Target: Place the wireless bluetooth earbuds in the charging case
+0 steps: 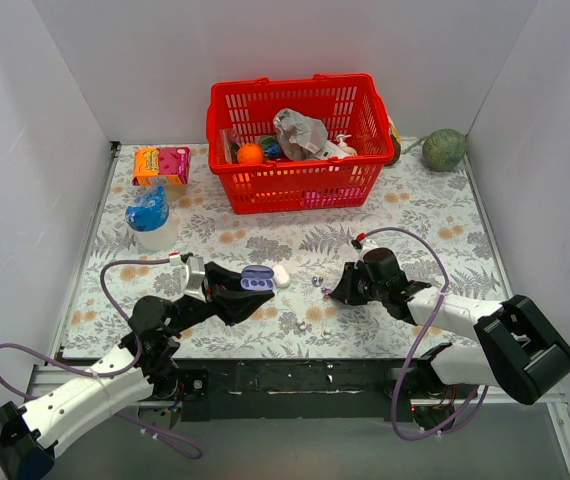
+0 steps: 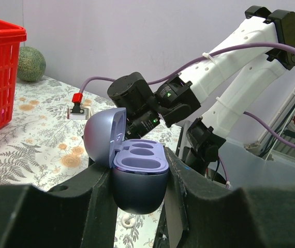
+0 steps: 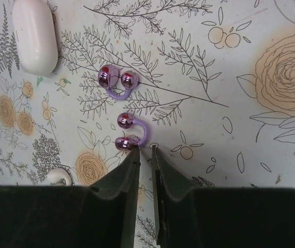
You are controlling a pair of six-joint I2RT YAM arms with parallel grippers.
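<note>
My left gripper is shut on the purple charging case (image 2: 139, 192), which it holds above the table with the lid (image 2: 102, 135) raised. Its earbud hollows show empty, facing up; the case (image 1: 257, 284) also appears in the top view. Two shiny purple clip-shaped earbuds lie on the table: one farther earbud (image 3: 118, 95), and a nearer earbud (image 3: 146, 130) right by the right fingertips. My right gripper points down at that nearer one. A narrow gap separates its fingers (image 3: 132, 178), with nothing clearly visible between them; whether they touch the earbud is unclear.
A smooth white oblong object (image 3: 35, 37) and a small white ring (image 3: 59, 176) lie near the earbuds. At the back stands a full red basket (image 1: 300, 187), with a snack box (image 1: 162, 166) and a blue-topped container (image 1: 151, 222) to its left.
</note>
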